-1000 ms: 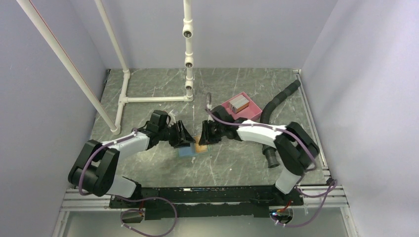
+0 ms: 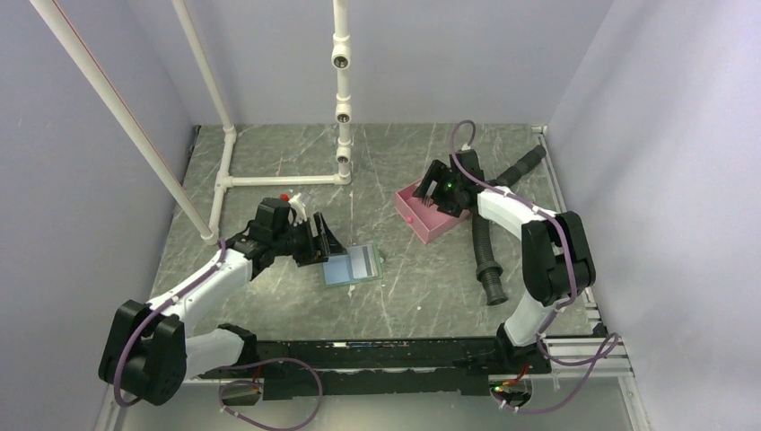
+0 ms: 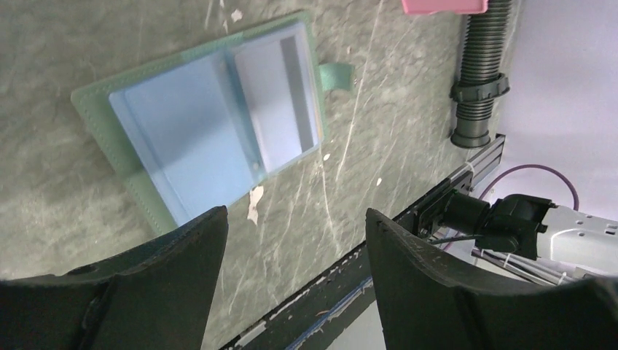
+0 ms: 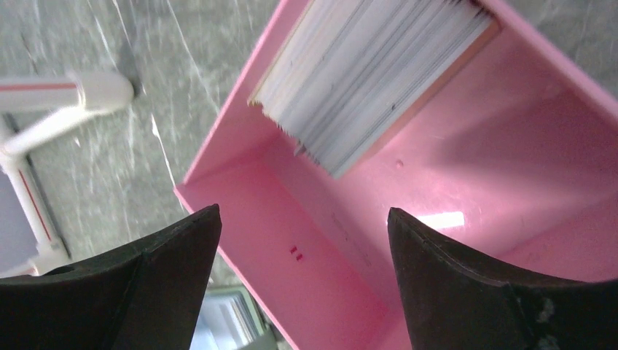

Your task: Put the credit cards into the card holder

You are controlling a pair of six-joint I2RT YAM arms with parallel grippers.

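The card holder (image 3: 182,138), a green-backed wallet with pale blue and white pockets, lies open on the table below my left gripper, whose fingers are apart with nothing between them. In the top view the holder (image 2: 337,268) is just right of that gripper (image 2: 319,238). My right gripper stands open over a pink box (image 4: 495,153), which holds a row of thin pale cards (image 4: 364,73) on edge against one end. Nothing is between its fingertips.
A black corrugated hose (image 2: 489,269) lies right of the box (image 2: 424,224). A white pipe frame (image 2: 278,180) stands at the back left. The front middle of the table is clear.
My right gripper has moved from the holder up-right to over the box. My left gripper has drawn back slightly left. The orange patch seen on the holder earlier now shows white.
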